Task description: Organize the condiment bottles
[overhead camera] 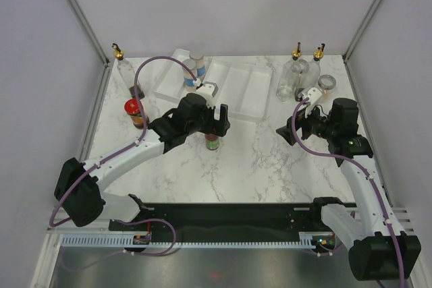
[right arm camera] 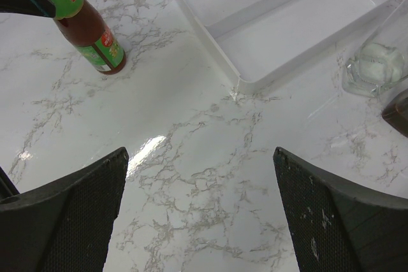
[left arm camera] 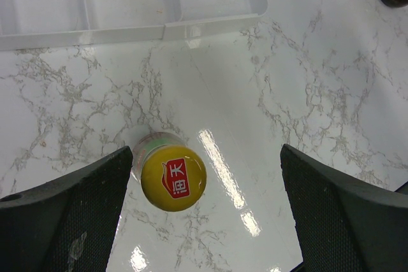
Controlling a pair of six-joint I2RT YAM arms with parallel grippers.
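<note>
A sauce bottle with red-brown contents and green label stands below my left gripper [overhead camera: 220,119]; in the left wrist view its yellow cap [left arm camera: 173,178] sits between the open fingers. My right gripper [overhead camera: 291,133] is open over bare marble. A red-lidded jar [overhead camera: 136,111] and a gold-spouted bottle [overhead camera: 129,75] stand at left. Glass bottles with gold spouts [overhead camera: 290,79] and a small jar [overhead camera: 327,82] stand back right. The white divided tray [overhead camera: 256,96] holds pale containers with blue labels [overhead camera: 189,79] in its left part.
The front middle and right of the marble table [overhead camera: 256,173] are clear. The tray's right compartments are empty. Grey walls enclose the table at the back and sides.
</note>
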